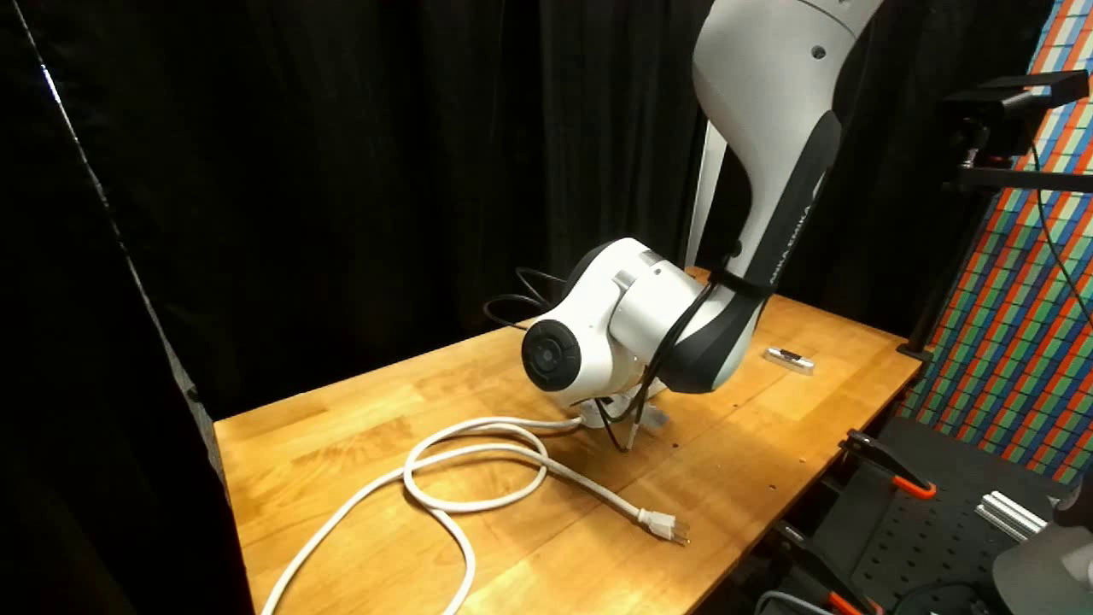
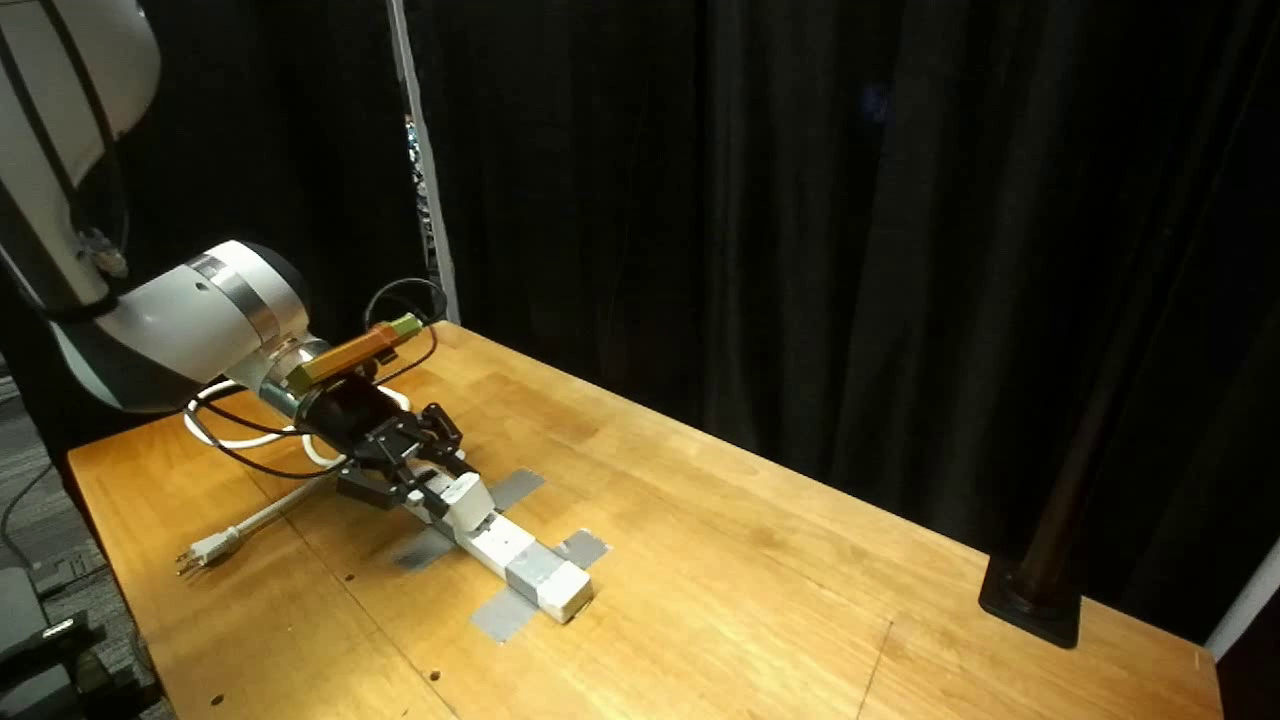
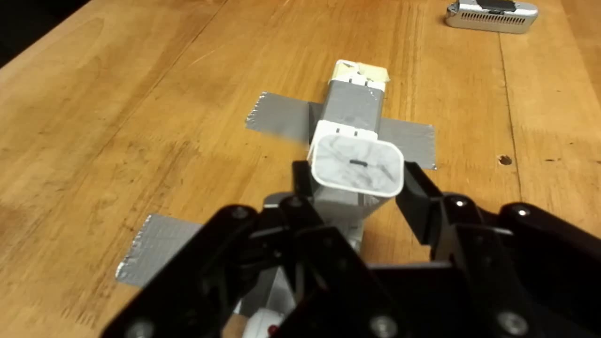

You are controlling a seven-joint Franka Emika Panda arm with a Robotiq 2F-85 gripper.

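A small white power adapter point(image 3: 358, 164) with rounded corners is pinched between the black fingertips of my gripper in the wrist view. Beneath it runs a long white power strip point(image 2: 561, 586), bound to the table with grey tape. In exterior view 2 the adapter point(image 2: 468, 504) is upright at the strip's top face, near its middle, with my gripper point(image 2: 446, 490) around it. Whether its prongs are in a socket is hidden. Exterior view 1 has the arm's wrist point(image 1: 589, 338) covering the gripper and most of the strip.
A white cord point(image 1: 482, 504) lies looped on the table, its three-prong plug point(image 1: 663, 526) loose near the front edge. Beyond the strip rests a small silver device point(image 3: 491, 15). A dark post point(image 2: 1046, 588) stands at the far table edge. Bare wood surrounds the strip's far end.
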